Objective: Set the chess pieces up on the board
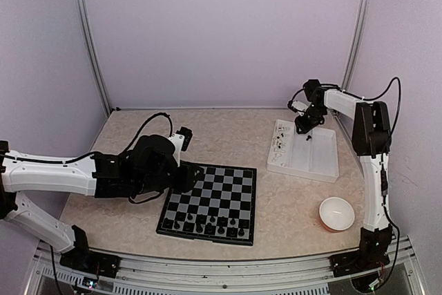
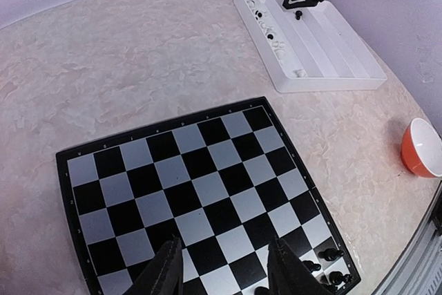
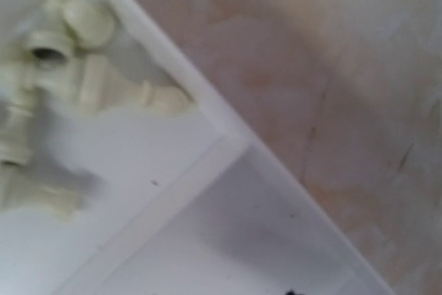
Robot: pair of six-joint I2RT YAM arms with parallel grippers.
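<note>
The chessboard [image 1: 210,202] lies on the table, with several black pieces [image 1: 221,230] standing along its near edge. Over the board's left part is my left gripper; its fingers [image 2: 166,271] are apart with nothing between them. The white tray [image 1: 304,170] holds cream pieces [image 3: 103,88] lying jumbled in its left compartment, some with their dark hollow undersides showing [image 2: 270,36]. One black piece [image 2: 298,14] is in the middle compartment. My right gripper [image 1: 301,128] is above the tray's far end, open; its fingers are out of sight in the right wrist view.
A bowl [image 1: 336,213], white inside and orange outside, sits at the right near the front edge. Bare table separates board and tray. Most board squares are empty.
</note>
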